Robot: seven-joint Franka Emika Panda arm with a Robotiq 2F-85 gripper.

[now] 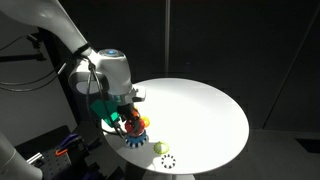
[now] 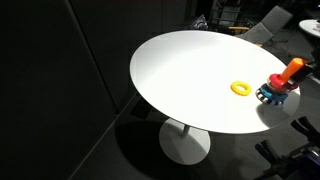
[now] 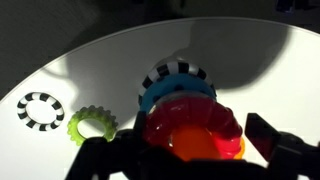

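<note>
A ring stack stands near the edge of the white round table (image 1: 205,110). Its orange post (image 3: 192,142) pokes up through a red ring (image 3: 185,106), with a blue ring (image 3: 170,86) and a black-and-white ring (image 3: 186,68) lower down. In the wrist view my gripper is open over the stack, one finger to each side of the red ring and post. Whether the fingers touch it, I cannot tell. Exterior view 2 shows the post (image 2: 292,68) upright, with dark gripper parts beside it at the right border.
Loose on the table lie a green ring (image 1: 161,148), a black-and-white ring (image 1: 168,160) and a yellow ring (image 2: 241,88). The yellow one is close to the stack. Most of the tabletop beyond is bare. A chair (image 2: 253,29) stands behind the table.
</note>
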